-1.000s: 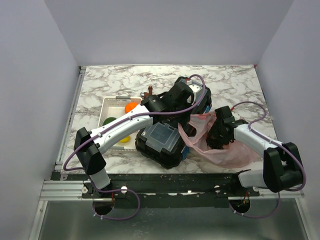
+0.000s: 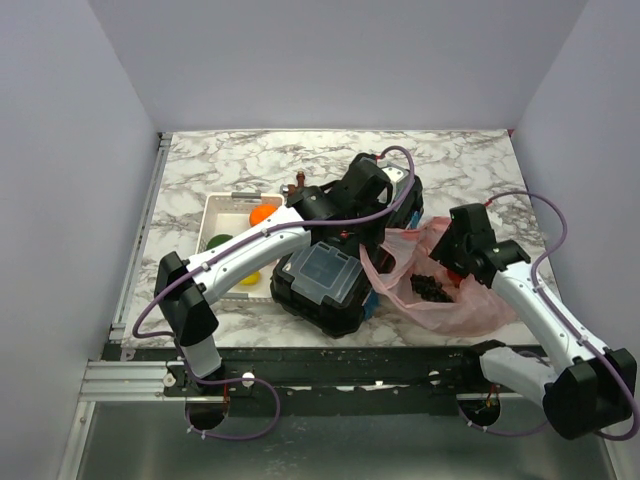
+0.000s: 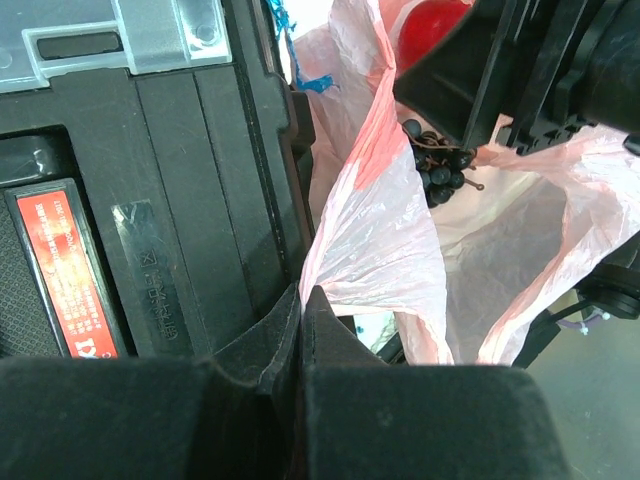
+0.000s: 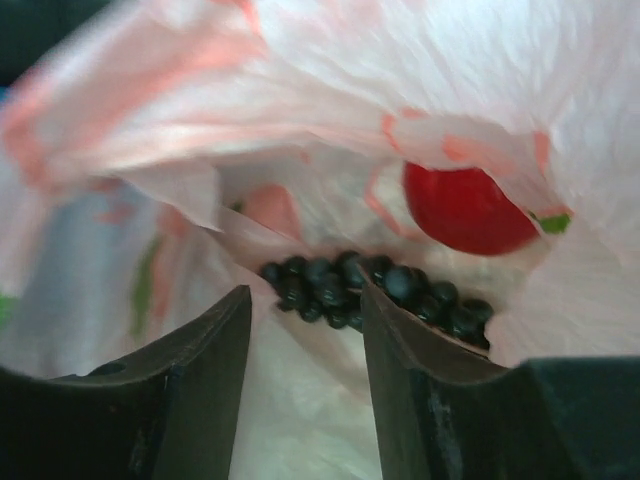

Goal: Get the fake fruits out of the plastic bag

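The pink plastic bag (image 2: 450, 315) lies open at the right. In it are black grapes (image 2: 430, 288) (image 4: 335, 290) and a red fruit (image 4: 460, 205) (image 3: 425, 30), with a green bit at its edge. My left gripper is shut on the bag's edge, holding it up. My right gripper is over the bag, its fingers apart with nothing clearly between them, above the grapes and near the red fruit.
A white basket (image 2: 210, 215) holding orange, green and yellow fruits stands left, partly hidden by the left arm. Black cases (image 2: 315, 290) sit between basket and bag. Bare marble counter lies at the back.
My right gripper has drawn back toward the right from over the grapes, uncovering them in the top view. The left arm stays in place.
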